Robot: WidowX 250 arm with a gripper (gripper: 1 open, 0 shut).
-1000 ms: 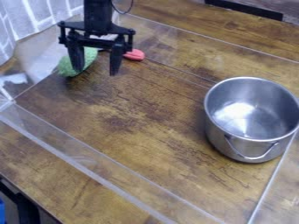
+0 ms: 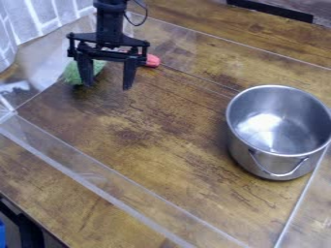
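Observation:
My black gripper (image 2: 106, 73) hangs open at the upper left, over a green fuzzy object (image 2: 73, 72) that is partly hidden behind its fingers. Nothing clearly shows between the fingertips. Just to the right of the gripper, a small red object (image 2: 151, 61) lies on the wooden surface, partly behind the arm.
A large steel pot (image 2: 276, 136) with a handle stands at the right. Clear plastic edging runs along the left, front and right of the wooden table (image 2: 155, 155), and a white cloth hangs at the back left. The middle is clear.
Over the last second the gripper shifted slightly lower in view. The pot has not moved.

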